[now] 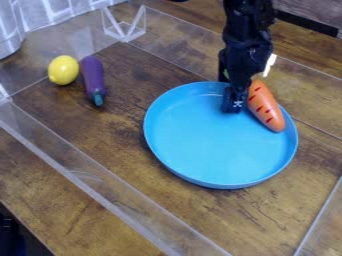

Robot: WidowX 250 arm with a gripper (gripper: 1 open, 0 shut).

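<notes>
A black gripper point(237, 92) reaches down from the top centre to the back rim of a round blue plate point(214, 145), right beside an orange toy carrot point(266, 108) that rests on the plate's right side. The fingertips are dark and small, partly against the carrot's top, so what lies between them is hard to make out.
A yellow lemon point(63, 70) and a purple toy eggplant point(92, 78) lie on the wooden table point(107, 190) at the left. Clear plastic walls edge the work area. The front of the table is clear.
</notes>
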